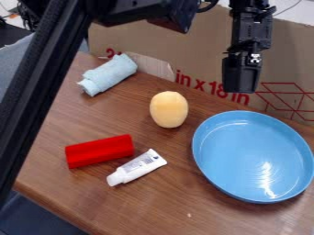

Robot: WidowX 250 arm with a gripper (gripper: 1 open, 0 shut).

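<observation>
My black gripper (241, 75) hangs at the top right in front of the cardboard, above the back edge of a blue plate (252, 156); its fingers point down and I see nothing held, though their spacing is hard to make out from this side. A pale yellow round object (168, 109) sits left of the plate. A red rectangular block (98, 151) lies at the lower left, with a white tube (136, 168) beside it. A light blue rolled cloth (108, 75) lies at the back left.
A cardboard box (172, 50) stands along the back of the wooden table (160, 207). The dark arm crosses the upper left and hides part of the scene. Bare wood shows between the objects and at the front.
</observation>
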